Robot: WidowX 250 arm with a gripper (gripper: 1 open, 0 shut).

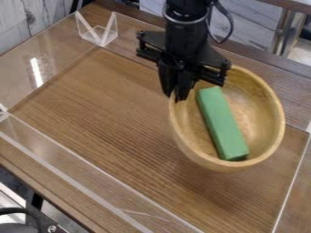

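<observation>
My gripper (183, 86) hangs from the top centre, shut on the back left rim of a yellow oval bowl (255, 136) on the right. Inside the bowl lies a long green block (223, 123). The fingertips are partly hidden against the rim, and the bowl looks tilted.
A wooden table (97, 127) has a broad bare area at left and front. A clear plastic bracket (100, 29) stands at the back left, and a rail runs along the back right edge. A dark cable lies at the bottom left.
</observation>
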